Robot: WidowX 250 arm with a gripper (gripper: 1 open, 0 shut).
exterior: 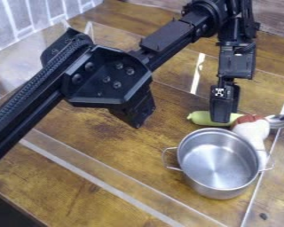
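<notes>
My black gripper [223,110] points down at a yellow-green elongated vegetable [201,118] on the wooden table, its tip at or just over it; whether it is open or shut is unclear. A white and red object [254,133] lies to the right, beside a metal spoon-like utensil [279,120]. In front of these stands an empty steel pot [218,165] with two side handles.
The wooden table [103,160] is clear to the left of the pot, with pale tape lines across it. The arm spans the upper left of the view. A pale barrier [20,22] stands at the back left.
</notes>
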